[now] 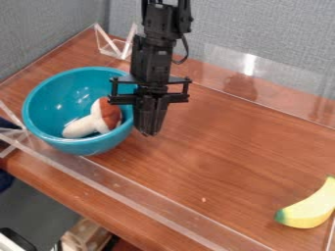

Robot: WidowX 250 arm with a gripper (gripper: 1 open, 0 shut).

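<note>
A teal bowl (55, 96) sits on the left of the wooden table, holding a toy mushroom (84, 124) with a white stem and brown cap. My black gripper (149, 125) points down just at the bowl's right side, its fingertips low beside the rim and shut, with nothing seen between them. A yellow toy banana (309, 206) lies at the lower right of the table.
The table (216, 172) is clear between bowl and banana. Clear edging strips run along its front and back, with a grey padded wall (275, 49) behind and a clear triangular bracket (116, 39) at the back left.
</note>
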